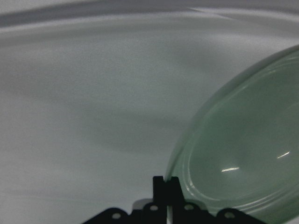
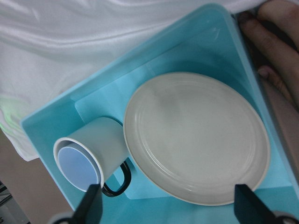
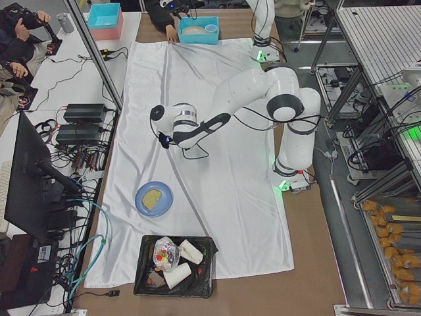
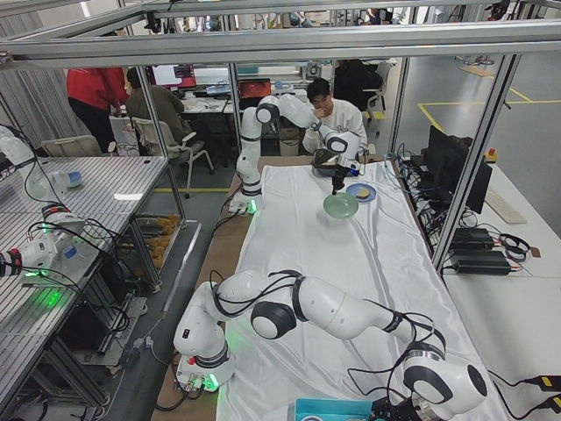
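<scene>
A translucent green plate (image 4: 340,207) is at my left gripper, which is shut on its rim above the white cloth; in the left wrist view the plate (image 1: 243,140) fills the right side. A blue plate (image 3: 143,205) with a yellow item (image 3: 150,198) lies on the cloth. In the right wrist view my right gripper stands open over a teal bin (image 2: 56,142) holding a cream plate (image 2: 196,135) and a white mug (image 2: 103,144) with a blue cup (image 2: 77,165) inside it.
A black tray (image 3: 141,276) with wrapped items sits at the near end in the left camera view. A hand (image 2: 275,51) is beside the teal bin. The middle of the cloth is largely clear.
</scene>
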